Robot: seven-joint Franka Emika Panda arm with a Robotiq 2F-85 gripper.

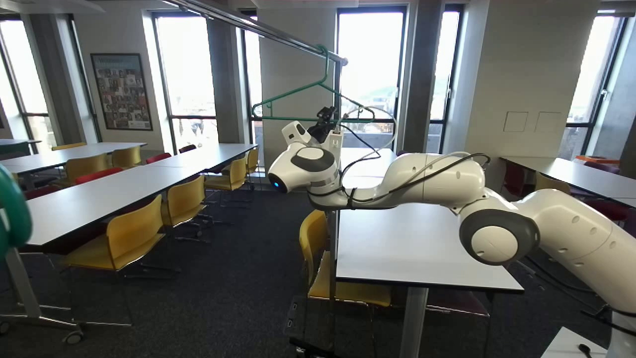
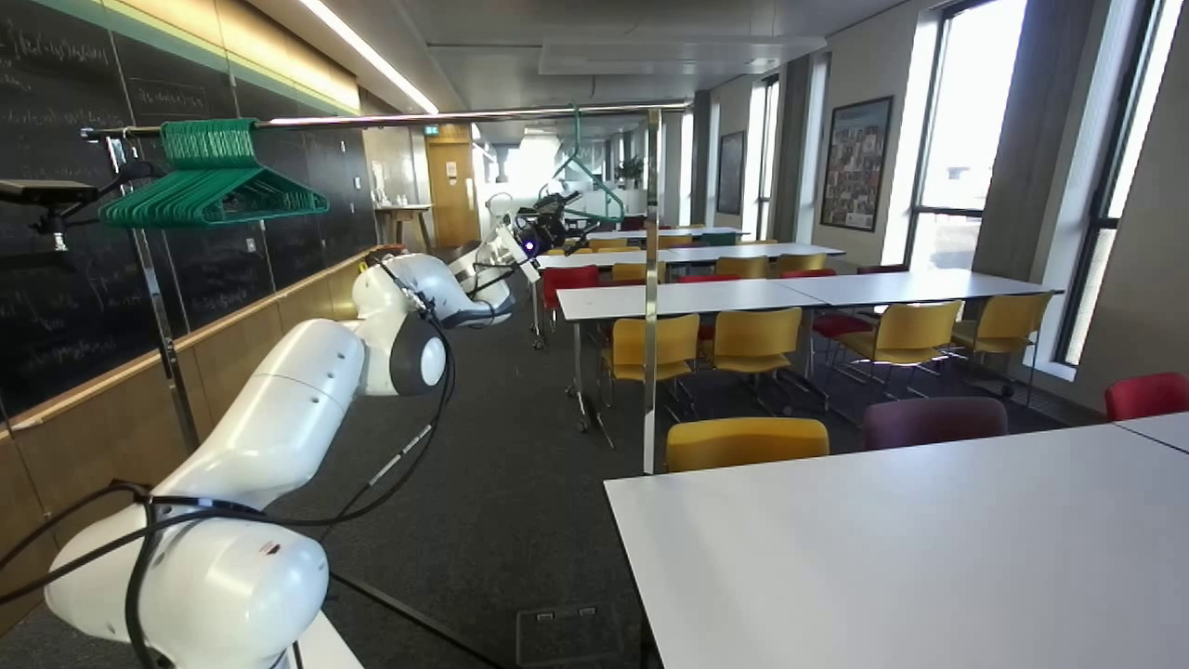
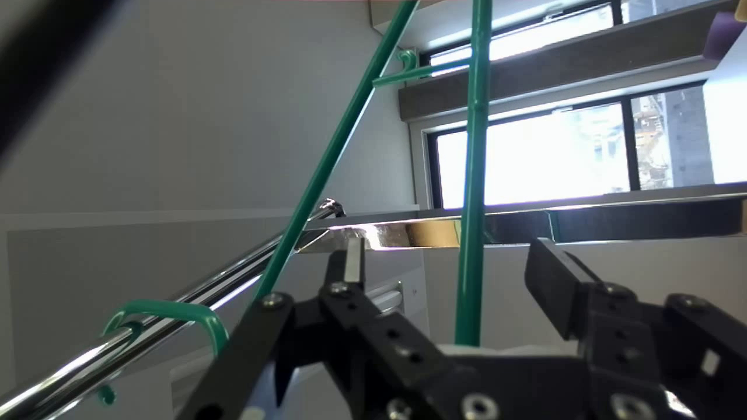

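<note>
A green hanger (image 1: 290, 92) hangs by its hook from the metal rail (image 1: 262, 30), close to the rail's end. My gripper (image 1: 325, 113) is at the level of the hanger's lower bar. Seen from the wrist, the gripper is open, its two dark fingers (image 3: 548, 280) standing well apart. The green bar (image 3: 471, 210) of the hanger runs down between them, with gaps showing on both sides. Where the hook (image 3: 164, 311) goes over the rail is visible at lower left in the wrist view.
A bunch of green hangers (image 2: 212, 178) hangs at the other end of the rail. The upright post (image 2: 652, 290) stands near the gripper. A white table (image 1: 411, 244) lies below the arm, with yellow chairs (image 1: 137, 229) further left.
</note>
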